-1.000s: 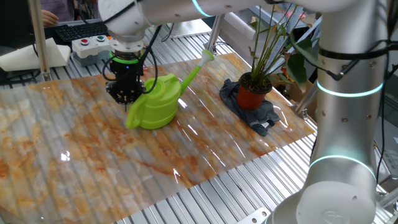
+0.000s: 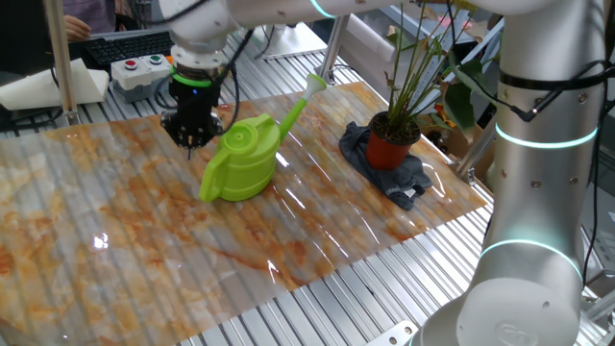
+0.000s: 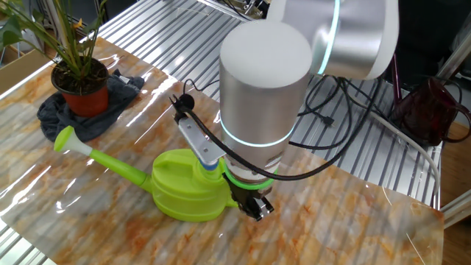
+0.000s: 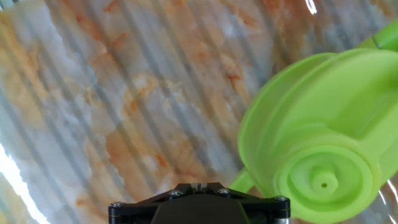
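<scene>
A bright green watering can (image 2: 252,173) stands upright on the marbled sheet, its spout slanting up toward the back right in exterior view 1. My gripper (image 2: 189,152) points down just left of the can, on its handle side. In exterior view 2 the gripper (image 3: 260,212) is beside the handle end, and the arm hides part of the can (image 3: 180,195). Along the bottom of the wrist view, my gripper looks shut, its fingers together in the middle and nothing showing between them. The can's round cap and body fill the right side there, with part of the handle (image 4: 244,182) close by.
A potted plant (image 2: 388,152) sits on a dark cloth (image 2: 411,180) at the right of the sheet. A control box with buttons (image 2: 141,75) and a keyboard (image 2: 125,48) are behind. The sheet's left and front are clear.
Over the last second my gripper has moved slightly away from the can. Compared with one second ago, the can has shifted slightly, its handle end a little to the right.
</scene>
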